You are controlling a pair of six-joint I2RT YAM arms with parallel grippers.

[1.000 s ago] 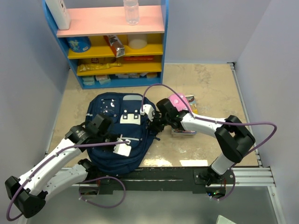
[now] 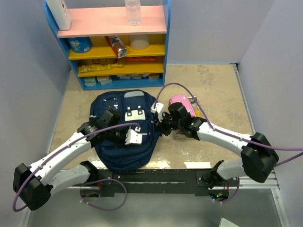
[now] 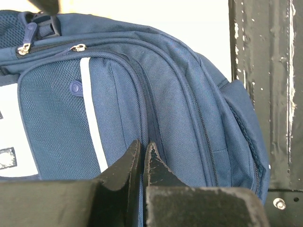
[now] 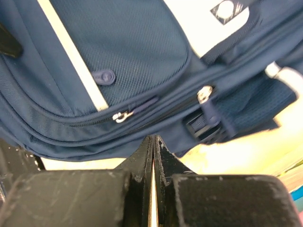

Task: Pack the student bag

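A navy backpack [image 2: 125, 156] lies flat on the table, its white buckle patch [image 2: 135, 115] facing up. In the left wrist view, my left gripper is shut on a pinched fold of the backpack's fabric. My right gripper is shut with nothing between its fingers, just off the bag's edge. The zipper pull [image 4: 210, 113] sits outside those fingers, up and to the right of the tips, its metal slider still on the zipper track. Another zipper pull [image 4: 142, 106] lies nearer the tips, also outside them.
A shelf [image 2: 113, 28] with bottles and packets stands at the back. Right of the bag, a pink item [image 2: 182, 102] and books are partly covered by my right arm. Table at the far right is clear; a dark front edge [image 2: 156, 176] borders the near side.
My left arm has shifted to the back and right, and the backpack has moved with it. At the bag's edge, my right gripper has just closed without catching the zipper pull.
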